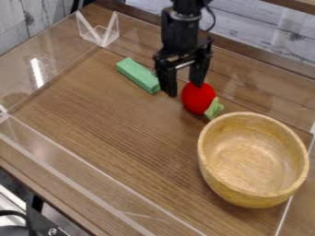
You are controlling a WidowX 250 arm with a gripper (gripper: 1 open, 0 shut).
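My black gripper [181, 72] stands open at the upper middle of the camera view, its fingers pointing down. Just right of and below it is a red round object [198, 99] with a green leafy end [215, 110], like a toy vegetable; the right finger is close by it, and contact is unclear. A green block [138, 74] lies left of the gripper, near the left finger.
A large yellow bowl [290, 162] fills the lower right of the wooden table. A clear, spiky object [99, 26] stands at the upper left. The table's left and lower middle are bare.
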